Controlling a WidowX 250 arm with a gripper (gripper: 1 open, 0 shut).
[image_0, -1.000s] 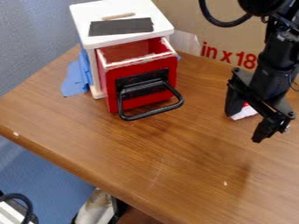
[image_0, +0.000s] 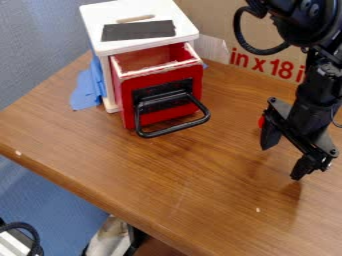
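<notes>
My black gripper (image_0: 286, 152) hangs at the right side of the table, fingers pointing down toward the wood; whether it is open or shut is unclear. A small red object (image_0: 262, 122) is mostly hidden behind it. A red toy oven or cabinet (image_0: 135, 69) with a white top (image_0: 112, 20) and a black handle stands at the back left, its upper part open. A dark slab (image_0: 139, 29) and a light wooden stick lie on the white top.
A blue cloth (image_0: 86, 89) lies left of the red box. A cardboard box (image_0: 227, 30) stands behind. The front and middle of the table (image_0: 160, 180) are clear; its left edge drops to a blue surface.
The gripper has shifted slightly down compared with about a second ago, now covering most of the red-and-white object behind it. The red box looks unchanged.
</notes>
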